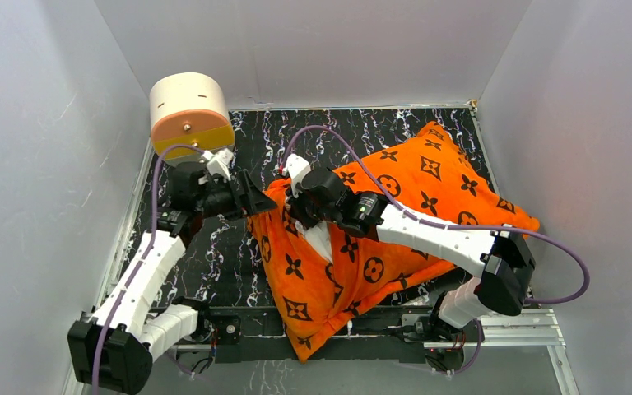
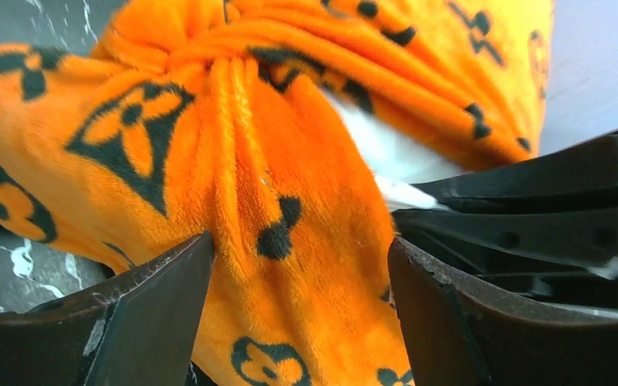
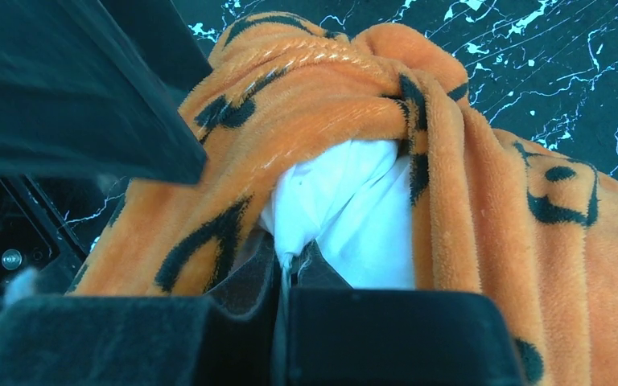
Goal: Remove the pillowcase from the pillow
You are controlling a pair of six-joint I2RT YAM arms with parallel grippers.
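The orange pillowcase [image 1: 378, 271] with dark printed motifs lies bunched across the table, its left part in folds and its front corner hanging over the front edge. Through its opening shows the white pillow [image 3: 370, 217]. My right gripper is shut on a pinch of that white fabric. At the pillowcase's left edge stands my left gripper [image 1: 267, 202], open. In the left wrist view its fingers [image 2: 149, 310] are spread wide, with folded orange cloth [image 2: 290, 233] showing between and beyond them; whether they touch it I cannot tell.
A small rounded cabinet [image 1: 189, 115] with coloured drawers stands at the back left, close behind the left arm. Bare black marbled tabletop [image 1: 222, 255] shows to the left of the pillowcase. Grey walls enclose the sides and back.
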